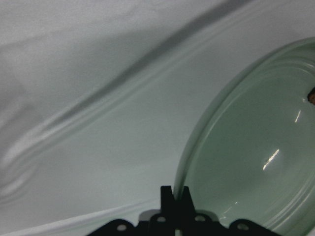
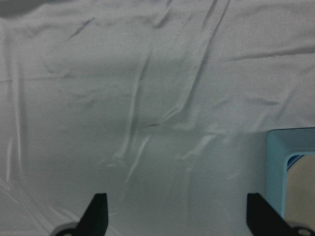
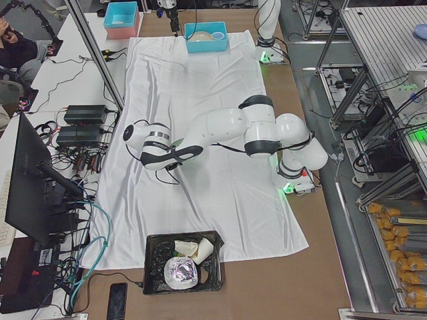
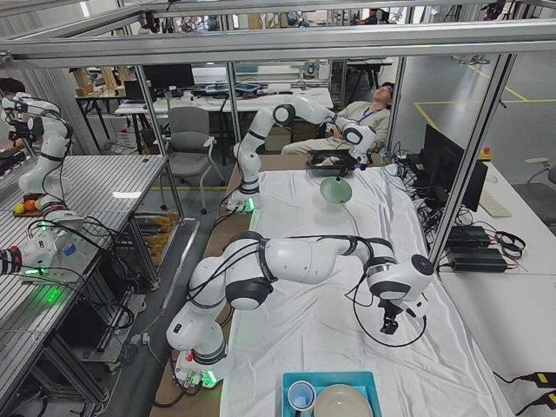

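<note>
A pale green bowl fills the right of the left wrist view, a small brown bit at its edge; in the camera right view the bowl is over the far part of the white cloth. My left gripper is shut on its rim. My right gripper stands open with nothing between its fingers, over bare cloth, beside a blue bin.
The blue bin holds a plate and a cup. A black lined tray with foil and white items sits at the other end. The cloth between is largely clear.
</note>
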